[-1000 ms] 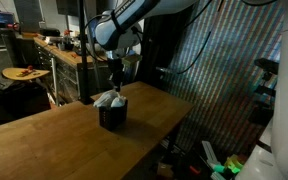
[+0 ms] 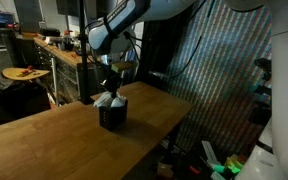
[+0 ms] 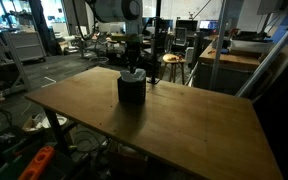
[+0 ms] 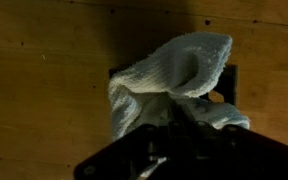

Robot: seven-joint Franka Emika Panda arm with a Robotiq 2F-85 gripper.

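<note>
A white cloth is bunched in the top of a small black box, with part of it standing above the rim. In the wrist view, the cloth spreads in folds over the box, hiding most of it. My gripper points down from above, its tips at the cloth. Dark fingers press into the folds in the wrist view; the gripper is shut on the cloth, though the pinched part is hard to make out in the shadow.
The wooden table is bare around the box, with wide free room on both sides. Beyond it stand a round stool and a cluttered workbench. A ribbed dark screen stands past the table's far edge.
The arm has shifted slightly above the box over the last second. The box stays in its place, and the cloth is still bunched in its top.
</note>
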